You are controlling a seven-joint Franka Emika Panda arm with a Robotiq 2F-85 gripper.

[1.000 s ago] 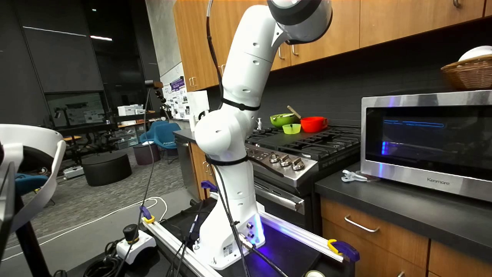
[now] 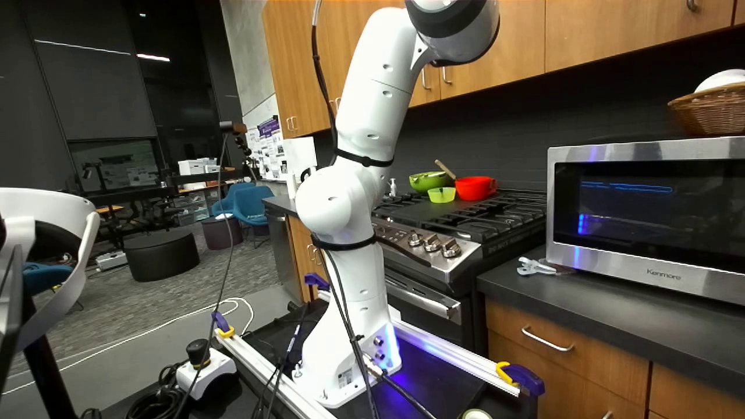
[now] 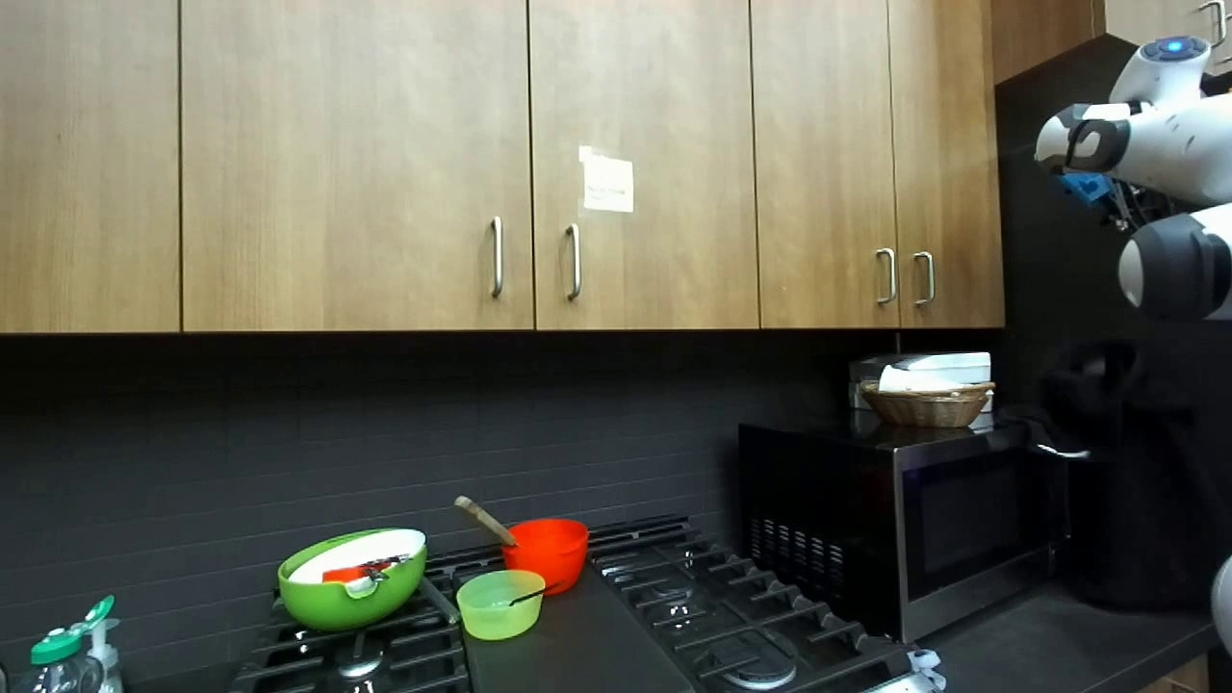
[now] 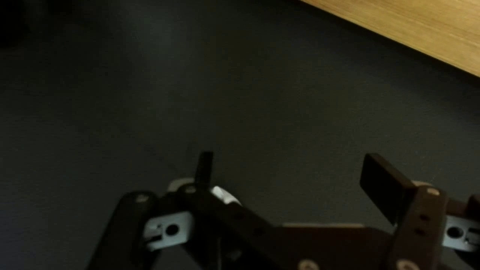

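Note:
In the wrist view my gripper is open, its dark fingers [image 4: 387, 184] wide apart with nothing between them. Below lies a plain dark surface [image 4: 279, 112]. Part of a small white object [image 4: 226, 195] peeks out behind the left finger; most of it is hidden, so I cannot tell what it is. The white arm [image 2: 363, 132] rises out of the top of exterior view 1, where the gripper is out of frame. Exterior view 2 has the arm's upper links [image 3: 1167, 144] at the far right, with the fingers not discernible.
The stove carries a green bowl [image 3: 346, 601], a red pot [image 3: 549, 552] and a light-green bowl [image 3: 499, 622]. A microwave oven [image 2: 649, 216] stands on the counter [image 2: 600, 307], with a wicker basket [image 3: 927, 409] on top. A white clip-like item [image 2: 535, 266] lies beside the oven.
The arm's upper end has shifted very slightly left in exterior view 1. Everything else there looks the same.

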